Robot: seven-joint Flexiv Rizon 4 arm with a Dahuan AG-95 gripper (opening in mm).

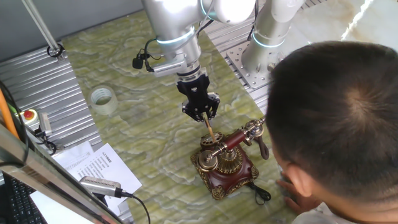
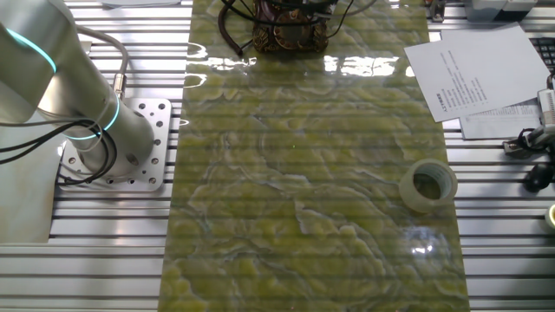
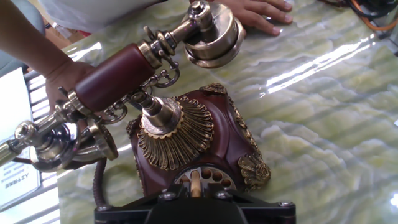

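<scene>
An antique-style telephone (image 1: 227,177) in dark red and brass stands on the green marbled sheet, its handset (image 1: 235,138) lying across the cradle. My gripper (image 1: 206,116) is shut on a thin wooden stick (image 1: 210,129) that slants down to the telephone's rotary dial. In the wrist view the stick (image 3: 195,184) reaches over the dial (image 3: 217,177), among its finger holes; whether its tip sits inside a hole I cannot tell. Only the lower part of the telephone (image 2: 293,36) shows at the top edge of exterior view 2.
A person (image 1: 348,118) leans in close on the telephone's right, with a hand (image 3: 258,14) resting on the table behind it. A tape roll (image 1: 104,101) and printed papers (image 1: 109,171) lie to the left. The middle of the marbled sheet (image 2: 303,191) is clear.
</scene>
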